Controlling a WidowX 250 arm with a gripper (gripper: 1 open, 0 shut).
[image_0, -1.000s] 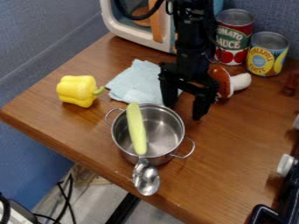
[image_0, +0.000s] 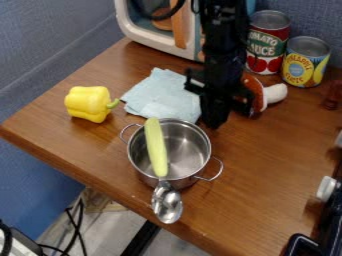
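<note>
My gripper (image_0: 214, 105) is black and hangs low over the table between the light blue cloth (image_0: 163, 92) and a red-and-white mushroom (image_0: 273, 94); its finger state is hard to make out against the dark arm. A steel pot (image_0: 198, 150) holds a long pale yellow-green item (image_0: 155, 148) that lies over the rim, with a spoon (image_0: 167, 203) at its front. A yellow pepper (image_0: 88, 102) lies to the left.
A tomato can (image_0: 266, 40) and a yellow can (image_0: 306, 62) stand at the back right, a white-fronted appliance (image_0: 140, 20) at the back. A black stove-like item (image_0: 319, 236) is at the right edge. The table's centre right is clear.
My gripper has risen slightly and shifted or turned, showing less of its right-hand part over the table. The objects on the table look unchanged.
</note>
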